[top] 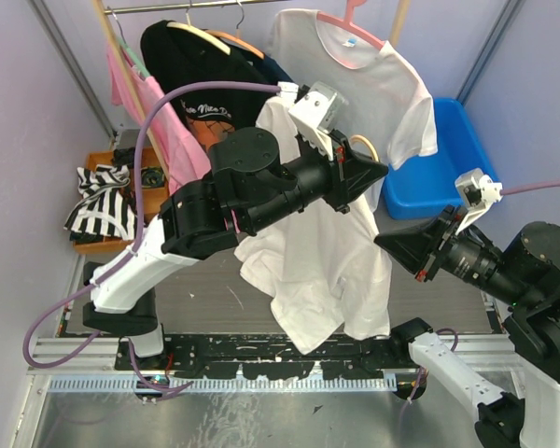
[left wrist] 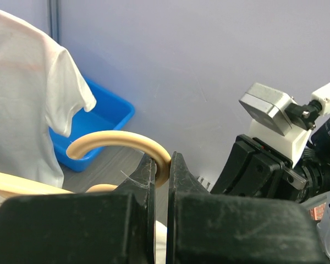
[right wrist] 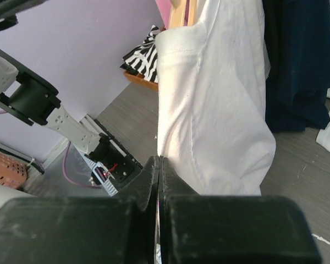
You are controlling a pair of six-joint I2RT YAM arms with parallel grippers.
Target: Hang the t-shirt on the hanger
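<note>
A white t shirt (top: 322, 275) hangs in loose folds below my left gripper (top: 381, 171). In the left wrist view the left fingers are shut on the curved hook of a pale wooden hanger (left wrist: 124, 138). Two wooden bars of the hanger (right wrist: 179, 15) run into the shirt's opening in the right wrist view, where the shirt (right wrist: 214, 132) drapes down from them. The right gripper (top: 379, 240) is at the shirt's right edge, shut on its cloth; its fingertips (right wrist: 155, 168) meet against the fabric, and the pinched bit is mostly hidden.
Behind stands a rack with another white shirt (top: 392, 93) on a pink hanger, a black shirt (top: 182, 75) and pink clothing (top: 182, 140). A blue bin (top: 448, 187) is at the back right, and a wooden box (top: 149, 201) with striped cloth at the left.
</note>
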